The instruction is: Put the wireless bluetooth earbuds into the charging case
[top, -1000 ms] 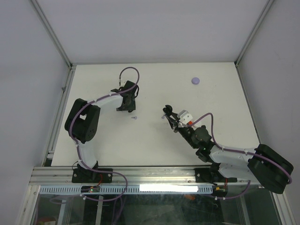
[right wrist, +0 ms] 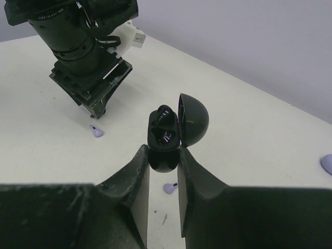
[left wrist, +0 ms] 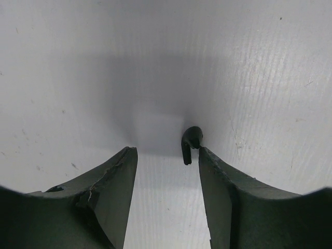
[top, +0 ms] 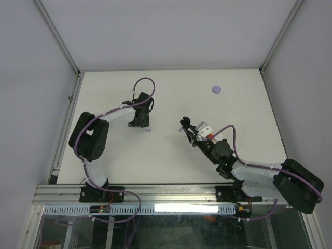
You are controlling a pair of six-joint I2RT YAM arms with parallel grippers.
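Note:
My right gripper is shut on a black charging case (right wrist: 163, 161), held above the table with its domed lid (right wrist: 193, 119) open. Glints show in the case's well, but I cannot tell whether an earbud sits inside. In the left wrist view a black earbud (left wrist: 192, 137) lies on the white table, its short stem towards the camera. My left gripper hangs over it part open, nothing gripped. The earbud appears beside the right-hand fingertip (left wrist: 205, 158), off the middle of the gap.
Two small lavender pieces with dark tips lie on the table, one (right wrist: 97, 132) by the left gripper and one (right wrist: 169, 188) below the held case. A lavender round object (top: 216, 89) rests at the back right. Much of the table between the arms is clear.
My left gripper has shifted slightly towards the table's front over the last second. The right arm and the case have stayed where they were.

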